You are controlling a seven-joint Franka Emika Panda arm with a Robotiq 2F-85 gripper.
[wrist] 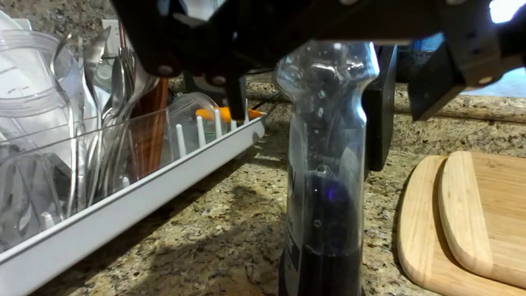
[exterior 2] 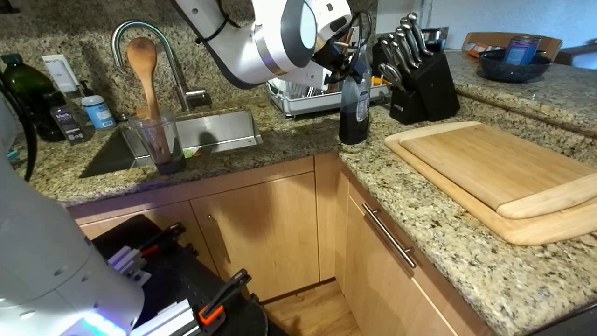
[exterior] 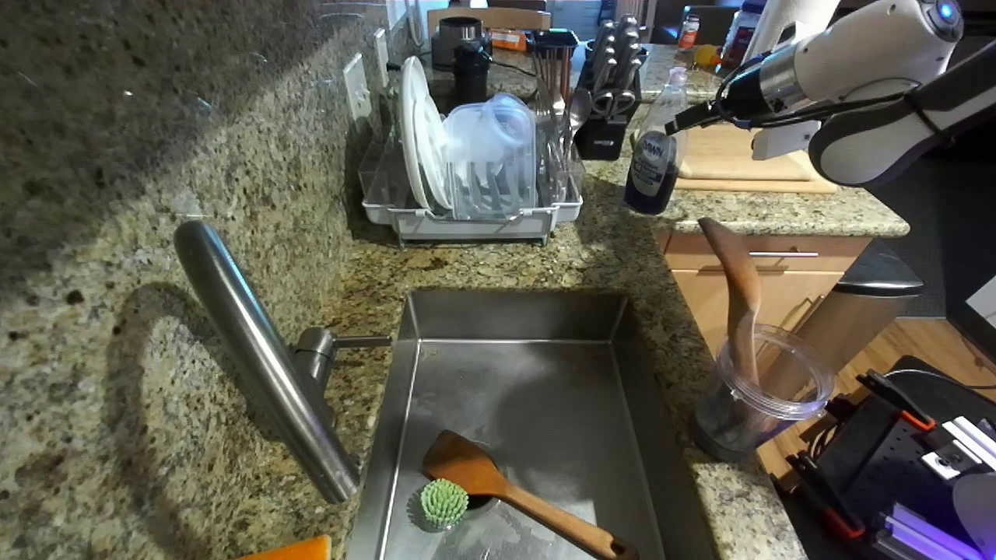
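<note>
My gripper is open, its two dark fingers to either side of the clear dish-soap bottle's upper part in the wrist view. The bottle (wrist: 325, 197) stands upright on the counter with dark blue liquid in its lower half. From the sink side, the gripper's dark tip (exterior: 679, 122) overlaps the soap bottle (exterior: 654, 173) just above its DAWN label. In the other exterior view the bottle (exterior 2: 353, 115) is partly behind the gripper, so whether a finger touches it cannot be told.
A dish rack (exterior: 467, 227) with plates and cutlery stands left of the bottle. Behind it is a black knife block (exterior 2: 428, 84); cutting boards (exterior 2: 503, 168) lie to the right. The sink (exterior: 523, 392) holds a wooden spatula (exterior: 541, 509) and a green brush (exterior: 443, 502). A clear container (exterior: 766, 397) holds a wooden spoon.
</note>
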